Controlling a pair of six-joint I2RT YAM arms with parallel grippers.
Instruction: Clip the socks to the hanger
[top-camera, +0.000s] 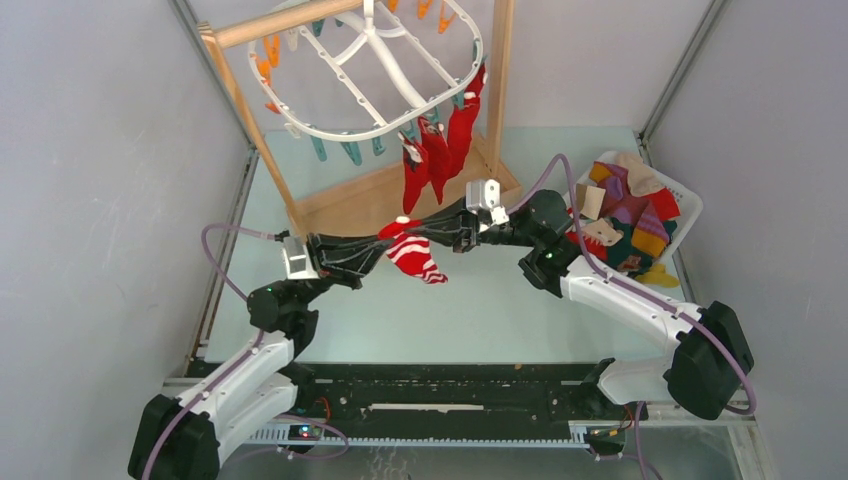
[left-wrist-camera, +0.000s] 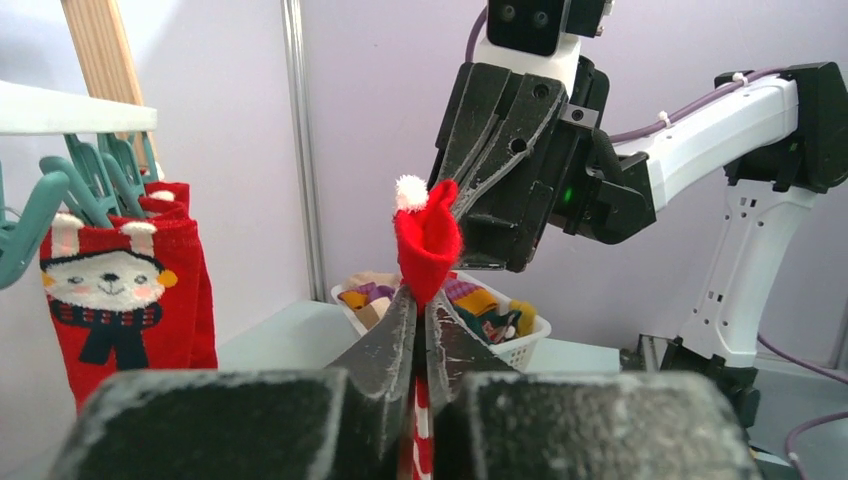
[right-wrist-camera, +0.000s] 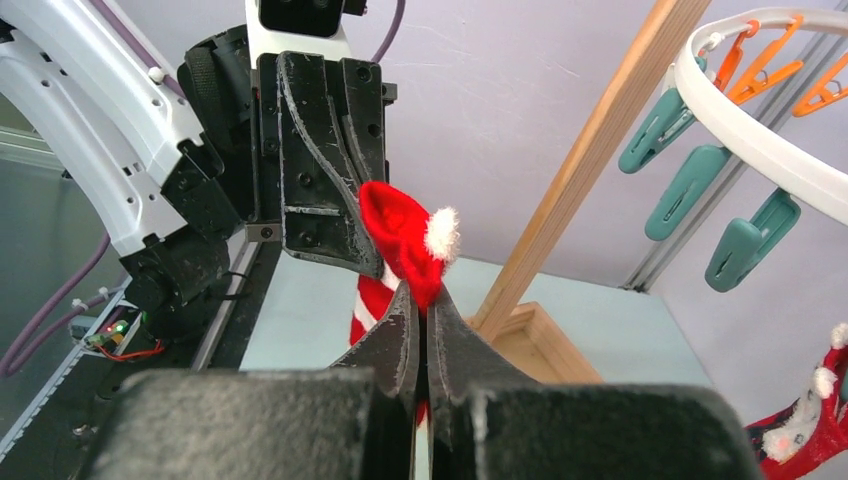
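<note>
A red-and-white striped sock (top-camera: 415, 262) with a white pompom hangs between the two grippers, above the middle of the table. My left gripper has its fingertips closed around the red cuff, with only a sliver between the fingers. On the opposite side of the cuff, my right gripper is shut, pinching the red cloth. The white oval hanger (top-camera: 340, 136) is on the wooden frame behind them. Several red socks (top-camera: 437, 158) hang from its right side. Empty teal clips (right-wrist-camera: 752, 240) dangle along the front of its rim.
A white basket (top-camera: 692, 208) of mixed socks stands at the right. The frame's wooden posts (top-camera: 499, 90) rise beside the hanger, and orange clips (top-camera: 264, 68) sit on its left. The table's front middle (top-camera: 480, 320) is clear.
</note>
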